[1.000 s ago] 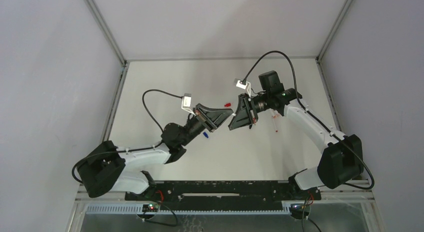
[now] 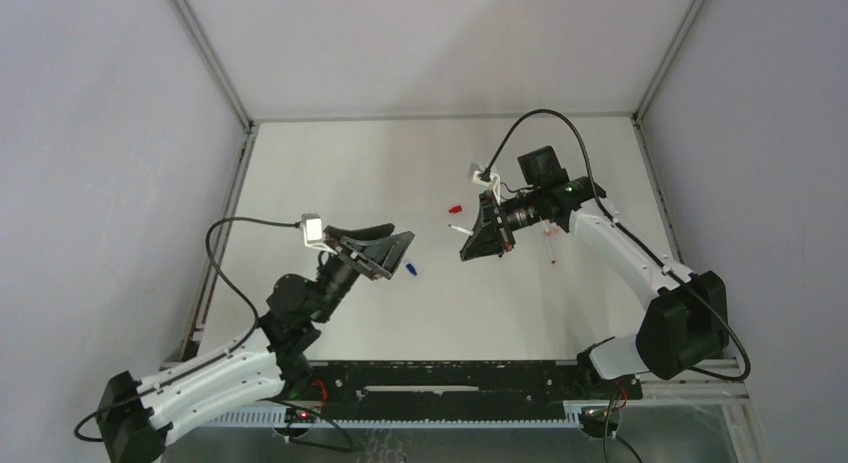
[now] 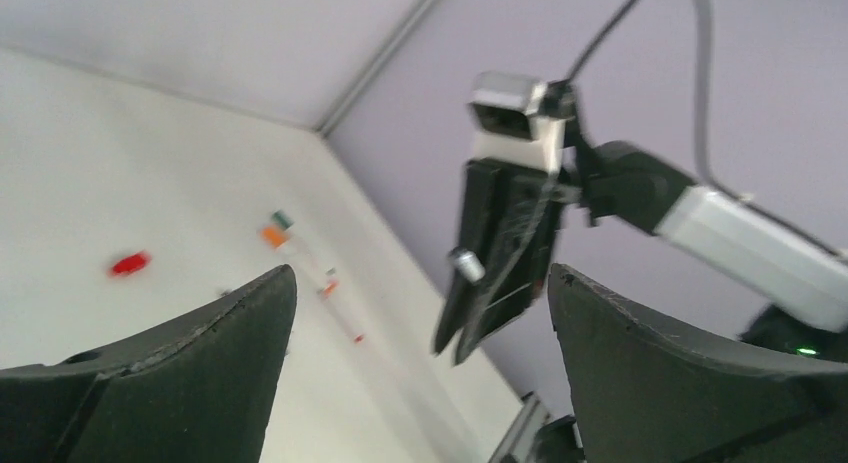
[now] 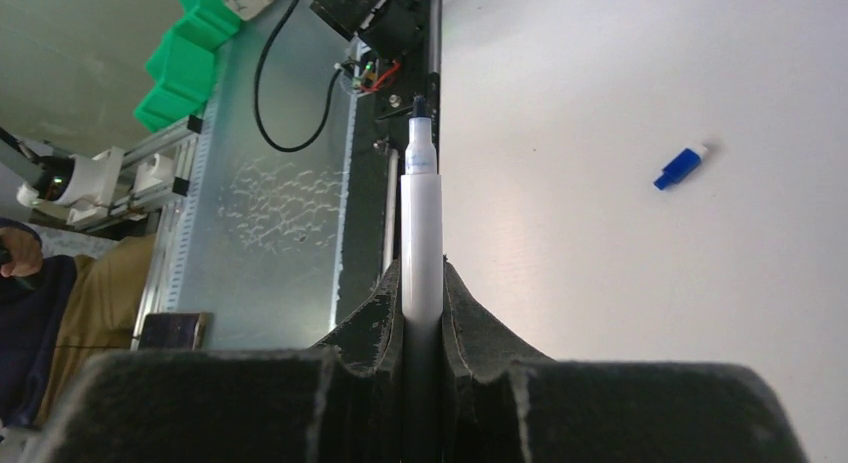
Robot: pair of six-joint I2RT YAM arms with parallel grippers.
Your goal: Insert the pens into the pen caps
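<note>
My right gripper is shut on a white pen, its dark tip pointing out between the fingers. My left gripper stands open to the left of it, with nothing between its fingers in the left wrist view. On the table below lie a blue cap, also in the right wrist view, and a red cap, also in the left wrist view.
Orange and pale items lie partly behind the right arm at the table's right. The table is clear at the back left. Its front edge has a black rail.
My left gripper has moved left and toward the front, away from the pen in my right gripper, uncovering it. My right gripper has moved only slightly.
</note>
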